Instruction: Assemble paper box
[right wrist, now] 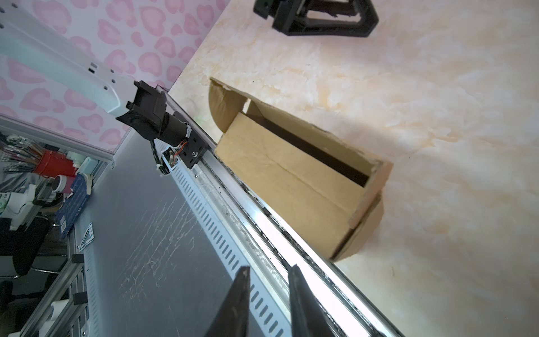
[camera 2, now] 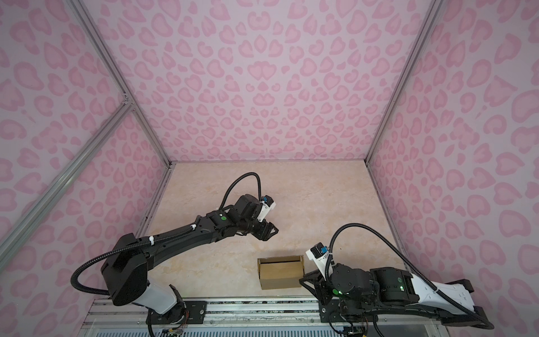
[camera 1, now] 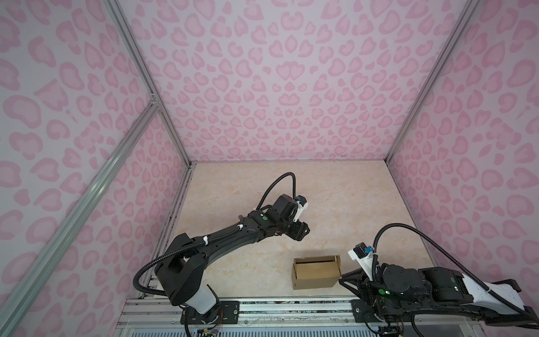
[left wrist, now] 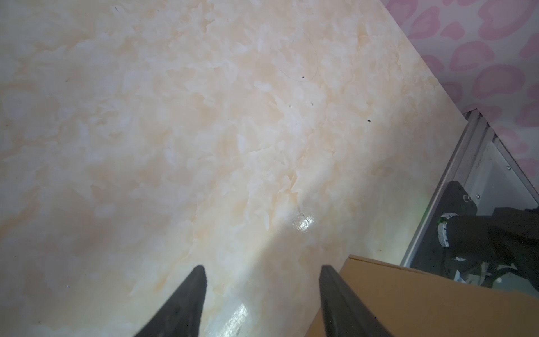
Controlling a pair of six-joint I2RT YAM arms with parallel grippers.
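A brown cardboard box (camera 1: pixel 315 274) sits at the table's front edge, its top partly open with flaps standing (right wrist: pixel 292 179). My left gripper (camera 1: pixel 300 230) is raised above and behind it; in the left wrist view its fingers stand apart with nothing between them, a corner of the box (left wrist: pixel 404 297) at lower right. My right gripper (camera 2: pixel 308 280) is low beside the box's right end; in the right wrist view its fingers (right wrist: pixel 241 292) stand apart with bare rail between them, the box above them.
The tan table (camera 1: pixel 348 196) is clear behind the box. A metal rail (camera 2: pixel 235 298) runs along the front edge, just before the box. Pink patterned walls enclose the back and sides.
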